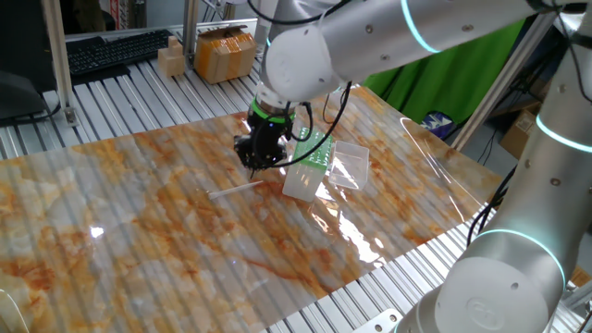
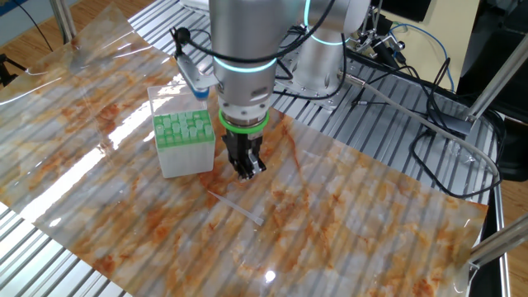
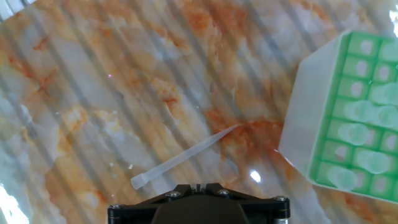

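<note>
A slender translucent pipette tip (image 3: 183,157) lies on the marbled sheet, its wide end toward the lower left in the wrist view. In exterior view 2 the same pipette tip (image 2: 237,208) rests in front of my black gripper (image 2: 250,172), which hangs above the sheet, apart from it. The green-topped tip box (image 2: 184,142) stands upright beside the gripper, with several tips seated in its holes. At the wrist view's bottom edge only the upper body of the gripper shows clearly; whether its fingers are apart is hard to make out.
Against the tip box sits its clear open lid (image 1: 350,166). A cardboard box (image 1: 225,54), wooden blocks (image 1: 171,58) and a keyboard (image 1: 125,53) are at the back. The marbled sheet (image 1: 139,213) is otherwise clear.
</note>
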